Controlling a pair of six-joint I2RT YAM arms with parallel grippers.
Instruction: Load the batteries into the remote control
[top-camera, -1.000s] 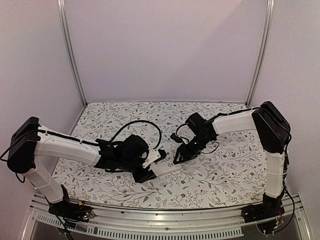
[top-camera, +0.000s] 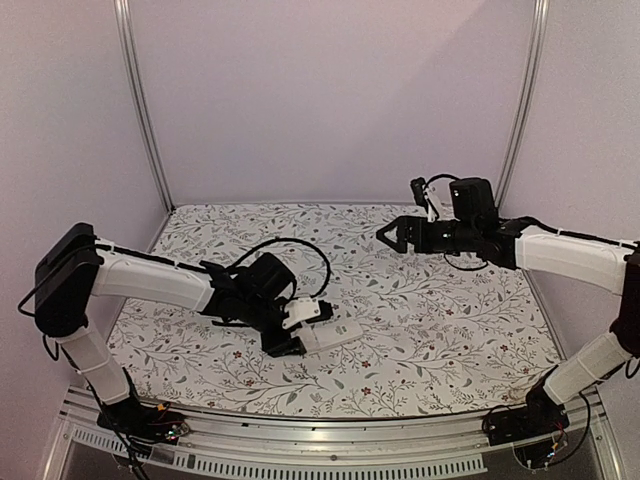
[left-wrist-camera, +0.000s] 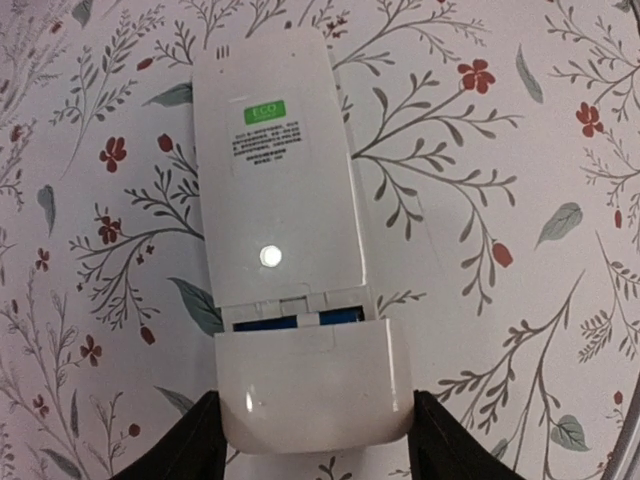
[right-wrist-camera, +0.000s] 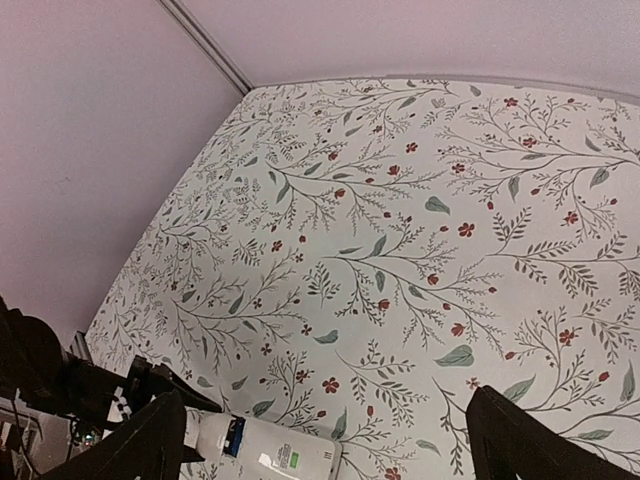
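Observation:
The white remote control (left-wrist-camera: 275, 160) lies back up on the floral table, at the front centre in the top view (top-camera: 335, 335). Its battery cover (left-wrist-camera: 315, 380) sits at the end nearest my left gripper, slid away from the body, with blue batteries (left-wrist-camera: 260, 323) showing in the gap. My left gripper has its fingers on either side of the cover; whether they press on it is hard to tell. My right gripper (top-camera: 390, 235) is raised at the right, open, with only table below its fingers (right-wrist-camera: 130, 440).
The patterned table (top-camera: 450, 330) is clear around the remote on the right and at the back. Walls (top-camera: 330, 100) enclose the back and sides.
My right arm has lifted away from the remote to the right and up. My left gripper has shifted slightly at the cover end.

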